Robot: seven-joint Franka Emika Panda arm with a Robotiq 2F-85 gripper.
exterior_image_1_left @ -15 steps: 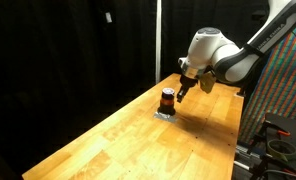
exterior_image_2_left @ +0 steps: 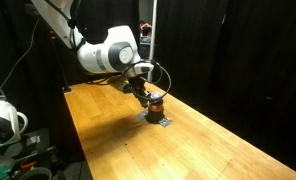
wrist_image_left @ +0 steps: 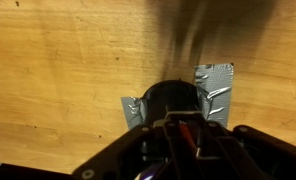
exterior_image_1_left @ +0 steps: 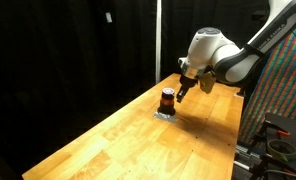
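Note:
A dark cylindrical object with a reddish-orange band and a pale top (exterior_image_1_left: pixel 168 94) stands upright on the wooden table. Silver tape (wrist_image_left: pixel 218 88) holds its black base (wrist_image_left: pixel 170 96) at the sides. Close beside its upper part is my gripper (exterior_image_1_left: pixel 180 97), fingers pointing down. From the other side, the gripper (exterior_image_2_left: pixel 145 99) appears right against the banded cylinder (exterior_image_2_left: pixel 156 107); whether they touch cannot be told. The fingers look closed together, and something reddish shows at the fingers in the wrist view. Dark shadow hides what lies between them.
The wooden table (exterior_image_1_left: pixel 108 140) is bare to the left and in front of the cylinder. A black curtain (exterior_image_1_left: pixel 68 70) hangs behind. A dark stand with cables (exterior_image_1_left: pixel 280 147) is off the table's right edge.

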